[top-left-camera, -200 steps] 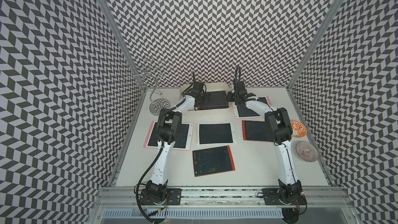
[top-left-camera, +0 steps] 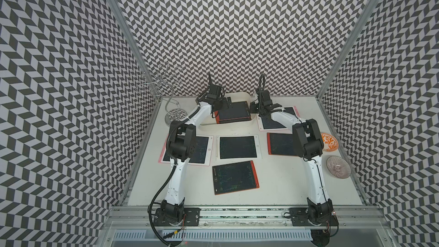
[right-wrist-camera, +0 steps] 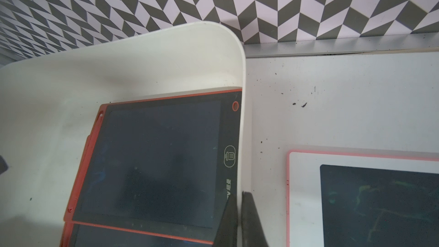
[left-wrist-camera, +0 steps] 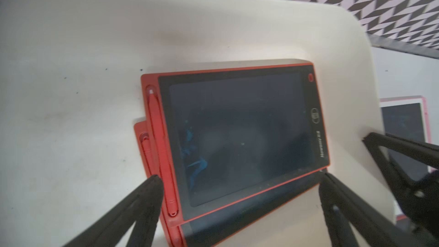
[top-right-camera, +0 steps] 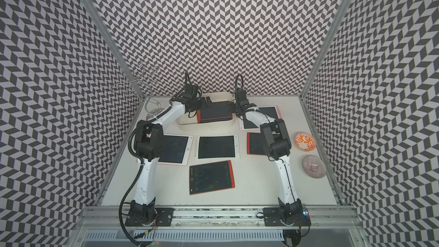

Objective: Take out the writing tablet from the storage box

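Observation:
The white storage box (left-wrist-camera: 68, 91) stands at the back of the table. Inside it lie two red-framed writing tablets. The upper tablet (left-wrist-camera: 242, 132) rests flat and overlaps the lower tablet (left-wrist-camera: 256, 208), which sticks out along its near and left sides. My left gripper is open over both, its fingers wide apart and nothing between them. At the box's right side, my right gripper is shut on the thin upright rim (right-wrist-camera: 242, 132), one finger inside and one outside.
A pink-edged tablet (right-wrist-camera: 375, 201) lies just right of the box. In front are a white tablet (top-left-camera: 237, 147) and a red one (top-left-camera: 235, 177). A wire stand (top-left-camera: 174, 114) is at the left; an orange-patterned bowl (top-left-camera: 329, 142) and a pinkish bowl (top-left-camera: 338, 167) sit at the right.
My left gripper has risen off the tablets' left end and shifted slightly left. The right arm keeps its place at the rim.

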